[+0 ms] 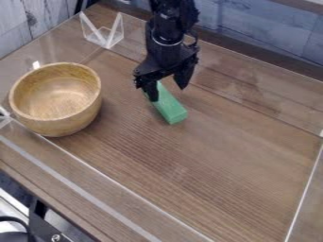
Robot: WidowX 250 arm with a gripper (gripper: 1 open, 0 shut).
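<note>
A green bar-shaped object (pixel 169 110) lies on the wooden table at a slant, near the middle. Over its far end hangs my black gripper (pixel 169 77), its two fingers spread apart on either side. Whether the tips touch the bar or sit just above and behind it is hard to tell.
A wide tan bowl (pixel 56 99) stands at the left. A clear plastic stand (pixel 104 30) sits at the back left. The right half and front of the wooden table (pixel 228 180) are clear.
</note>
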